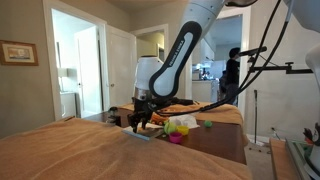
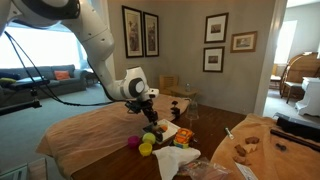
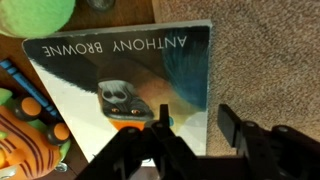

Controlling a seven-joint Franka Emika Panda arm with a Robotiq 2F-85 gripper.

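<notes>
A book (image 3: 140, 85) with "ANTHONY BROWNE" printed on its cover and an ape's face below lies flat under my gripper in the wrist view. Its lettering appears upside down there. The book's right edge runs between my fingers, one (image 3: 160, 140) over the cover and the other (image 3: 235, 130) over the brown cloth (image 3: 265, 60). The fingers stand apart, with no visible grip on the book. In exterior view 1 the gripper (image 1: 138, 120) hangs low over the book's bluish edge (image 1: 139, 136).
A green ball (image 3: 48, 14), a blue crayon-like stick (image 3: 28, 88) and an orange striped toy (image 3: 25, 140) crowd the book's left side. Farther along the table are a pink cup (image 1: 176, 137) and white paper (image 2: 175, 160). Open cloth lies to the book's right in the wrist view.
</notes>
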